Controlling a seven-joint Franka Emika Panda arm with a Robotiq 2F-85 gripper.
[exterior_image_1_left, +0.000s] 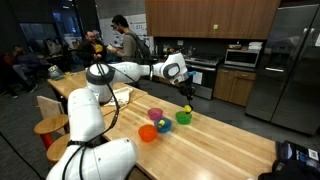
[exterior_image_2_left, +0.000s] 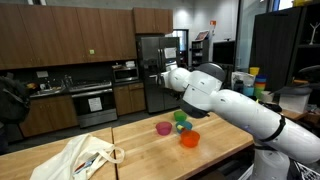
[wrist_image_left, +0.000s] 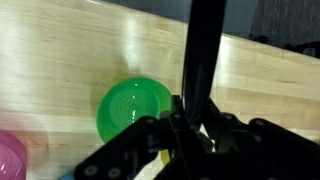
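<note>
In exterior view 1 my gripper is above the far part of the table, over the green bowl. A yellow piece shows just under its fingers. The wrist view has my gripper shut on a long dark item, which runs up to the top edge. Some yellow peeks out beside the fingers; whether it belongs to the dark item I cannot tell. To the left lies the empty inside of the green bowl.
Near the green bowl stand a pink bowl, a blue one and an orange one. White cloth lies on another table part. The tabletop on the right is clear. People stand behind the table.
</note>
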